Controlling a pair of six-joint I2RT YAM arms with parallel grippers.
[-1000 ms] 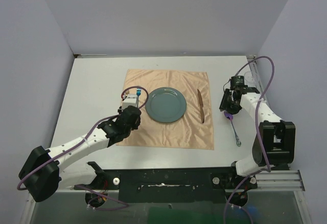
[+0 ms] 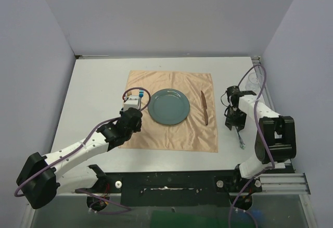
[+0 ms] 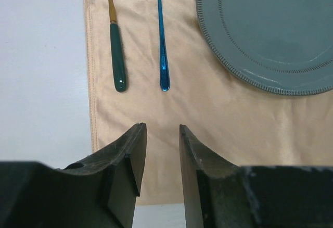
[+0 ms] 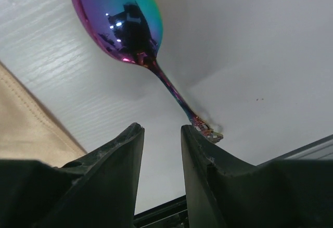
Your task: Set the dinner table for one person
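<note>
My right gripper stands open over a spoon with a shiny rainbow bowl, nothing between its fingers. In the right wrist view the end of the spoon's handle lies near the right fingertip. From the top, the arm hides the bowl while the handle shows, right of the peach placemat. A grey-green plate rests on the mat. To its left lie a green-handled utensil and a blue one; a brown knife is to its right. Over the mat, my left gripper is partly open and empty.
A clear glass stands at the far right, behind the right arm. White table is bare at the back left and along the front. Grey walls close in the sides and back.
My right gripper has come toward the front over the spoon, now covering its bowl, and the right arm has swung somewhat. The left arm has shifted only slightly; the place setting is unchanged.
</note>
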